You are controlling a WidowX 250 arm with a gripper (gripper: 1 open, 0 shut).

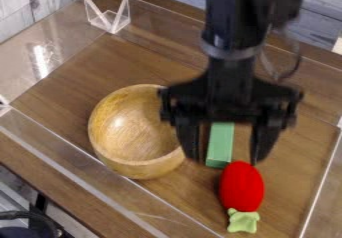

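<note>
My black gripper (227,121) hangs open over the middle of the wooden table, blurred, its dark fingers partly covering a green block (218,150) and the right rim of a wooden bowl (127,137). Below the block lies a red strawberry-like object (241,190) with a pale green top.
The table (74,87) has free room at the upper left and at the right. A clear angular piece (110,12) sits at the back left. Transparent edging runs along the front left and right.
</note>
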